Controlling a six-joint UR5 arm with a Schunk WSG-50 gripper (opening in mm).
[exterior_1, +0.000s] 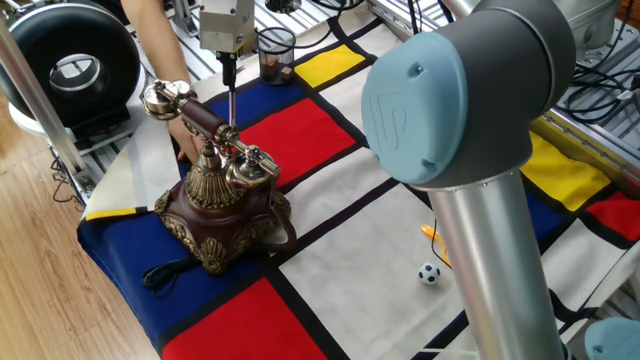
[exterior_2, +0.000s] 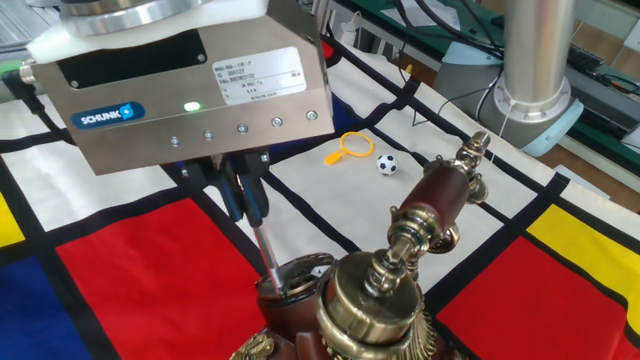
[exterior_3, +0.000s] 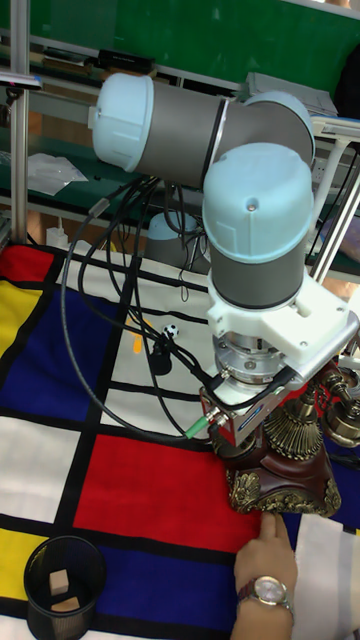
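An antique-style telephone, dark red with brass ornament, stands on the patterned cloth near its edge. My gripper is shut on a thin silver rod, which points downward. In exterior view 2 the rod's lower end meets the round dial on the telephone's front; whether it presses there, I cannot tell. The handset rests on its cradle. In exterior view 3 the gripper's fingers and the rod are hidden behind the gripper body, beside the telephone.
A person's hand touches the telephone's base. A black mesh cup with wooden blocks stands on the cloth. A small football and an orange ring-shaped toy lie on a white area. The red area beside the telephone is clear.
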